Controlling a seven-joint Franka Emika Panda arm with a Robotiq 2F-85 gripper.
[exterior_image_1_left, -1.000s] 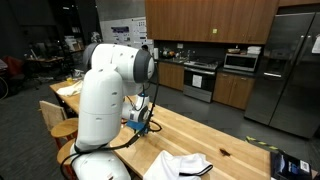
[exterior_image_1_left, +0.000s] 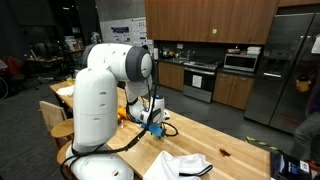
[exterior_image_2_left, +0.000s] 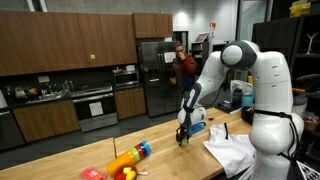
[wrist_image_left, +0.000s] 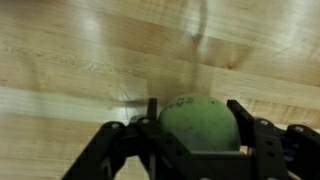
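In the wrist view my gripper is shut on a round green object (wrist_image_left: 200, 125), with a dark finger on either side of it. Its rounded top shows between the fingertips; the lower part is hidden by the gripper. Pale wooden table (wrist_image_left: 90, 60) fills the background. From the first exterior view, the gripper (exterior_image_1_left: 158, 131) hangs low over the middle of the table. The second exterior view shows the gripper (exterior_image_2_left: 184, 136) low above the wood, and I cannot tell there whether the object touches the table.
A white cloth with dark parts (exterior_image_1_left: 183, 166) lies near the table's front. Colourful toys, including an orange and yellow cylinder (exterior_image_2_left: 124, 160), and a pink-red block (exterior_image_2_left: 92, 174) lie on the table. A dark item (exterior_image_1_left: 290, 166) sits at the right edge. The table's middle is clear.
In the first exterior view, my gripper has moved to the right across the table, staying low. The cloth and the dark item at the right have not moved.
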